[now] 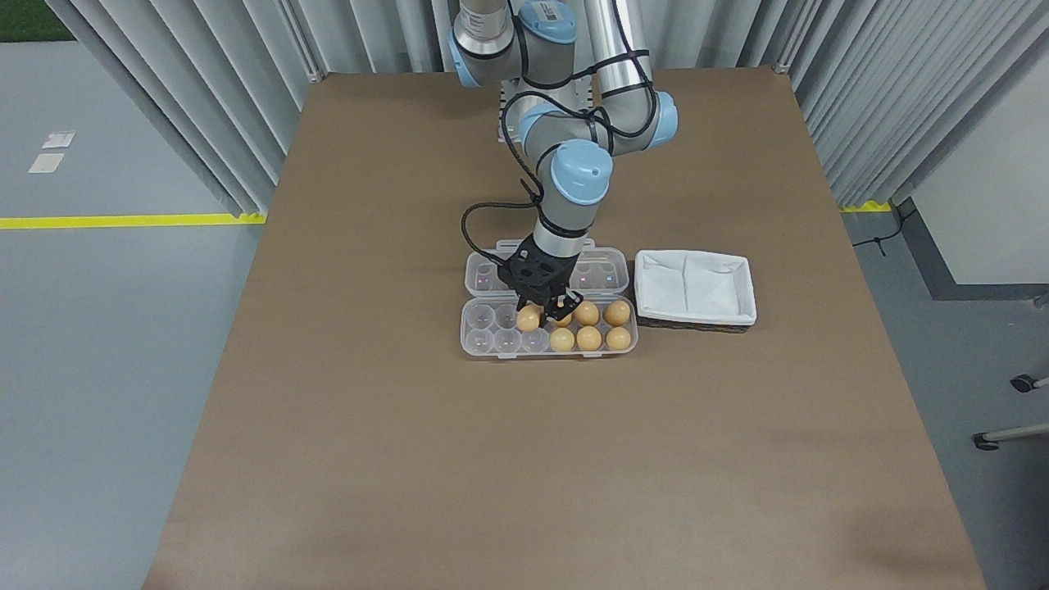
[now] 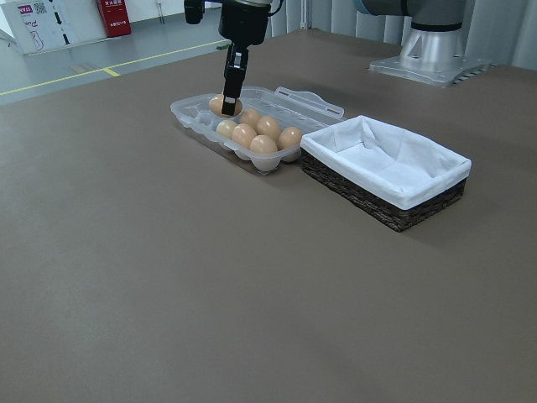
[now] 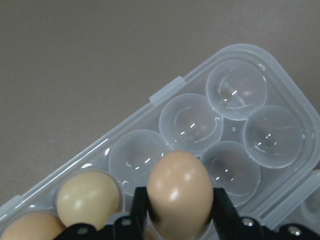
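A brown egg (image 3: pixel 180 192) is held between the black fingers of my gripper (image 2: pixel 228 105), just over the clear plastic carton (image 1: pixel 479 342). In the front view this egg (image 1: pixel 528 319) sits left of the other eggs, partly behind the gripper. The carton's left side has several empty cups (image 3: pixel 190 122), seen under and beyond the held egg in the wrist view. Several eggs fill the right side, among them a paler one (image 3: pixel 87 197). Whether the held egg touches a cup is not clear.
A white-lined wicker basket (image 1: pixel 694 287) stands right beside the carton. The carton's open lid (image 1: pixel 600 275) lies behind it. The brown table (image 1: pixel 551 462) is otherwise clear in front and to the sides.
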